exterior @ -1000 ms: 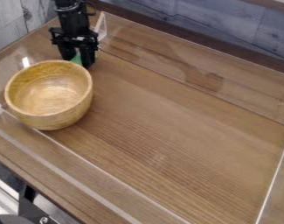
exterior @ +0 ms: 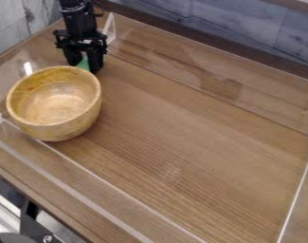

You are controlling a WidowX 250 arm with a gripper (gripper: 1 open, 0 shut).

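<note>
At the top left of the camera view, the black gripper [exterior: 81, 59] reaches down over a small green object [exterior: 84, 64]. Its fingers are small and dark at this distance, so whether they grip the object or only surround it is unclear. A large yellow wooden bowl [exterior: 52, 104] sits just in front, toward the near left.
The wooden tabletop [exterior: 201, 152] is bare across the middle and right. Pale edging runs along the table's left and far right sides.
</note>
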